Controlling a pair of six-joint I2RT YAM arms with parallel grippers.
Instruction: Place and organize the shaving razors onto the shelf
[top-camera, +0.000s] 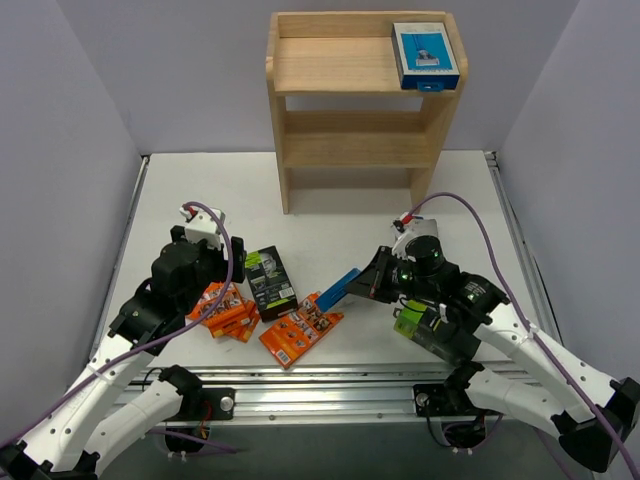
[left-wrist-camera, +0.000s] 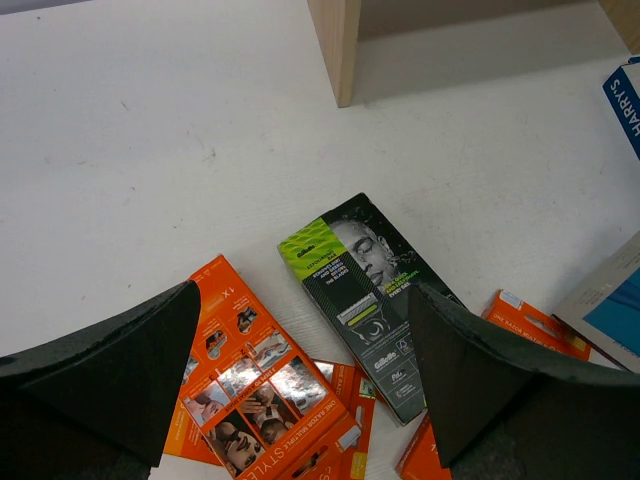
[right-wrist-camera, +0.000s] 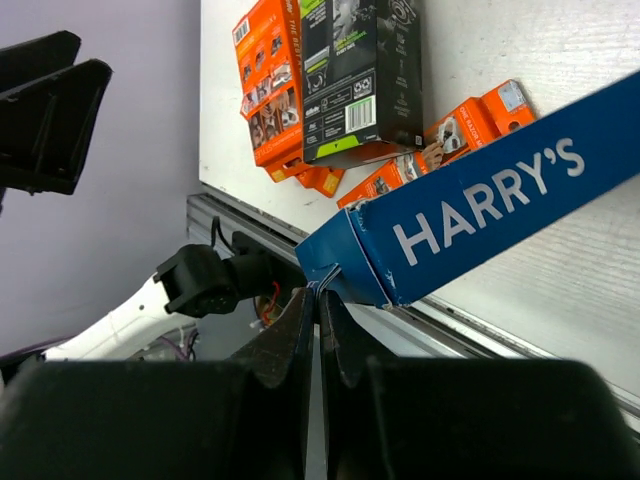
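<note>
My right gripper is shut on the thin end flap of a blue Harry's box (right-wrist-camera: 480, 200), holding it tilted above the table. Over the left side, my left gripper stands open, nothing between its fingers. Below it lie a black and green Gillette box (top-camera: 270, 283) and a pile of orange razor boxes (top-camera: 232, 312). One more orange pack (top-camera: 300, 330) lies near the front, partly under the held box. A green and black box (top-camera: 437, 330) shows partly beneath the right arm. Another blue-white Harry's box (top-camera: 425, 50) rests on the shelf's top.
The wooden shelf (top-camera: 350, 140) stands at the back, its lower tiers empty. A grey-backed box (top-camera: 430, 227) behind the right wrist is mostly hidden. Bare table (top-camera: 320, 235) lies between the shelf and the packs. A metal rail (top-camera: 310, 390) runs along the front.
</note>
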